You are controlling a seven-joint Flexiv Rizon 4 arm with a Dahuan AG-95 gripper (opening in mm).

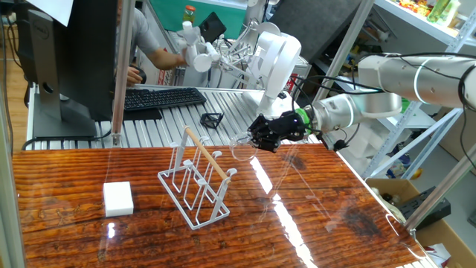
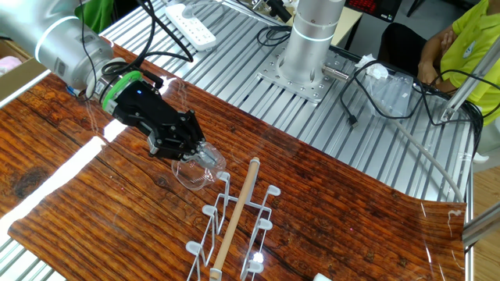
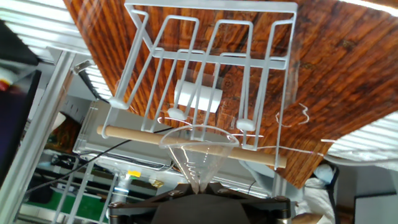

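Note:
A clear, thin-walled glass (image 3: 200, 152) extends from my gripper, which is shut on its narrow end; the wide rim faces away from the fingers. In exterior view 1 the glass (image 1: 242, 151) hangs above the back edge of the wooden table, right of the rack. The white wire cup rack (image 1: 195, 222) has a wooden top bar (image 1: 207, 154) and several upright prongs with pale tips. Exterior view 2 shows the glass (image 2: 195, 173) close to the rack's far-end prong tip.
A white block (image 1: 117, 199) lies left of the rack. Behind the table are a keyboard (image 1: 165, 97), a monitor and a second robot arm, with a person's arm beside it. The brown tabletop (image 1: 297, 212) is bare to the right and front.

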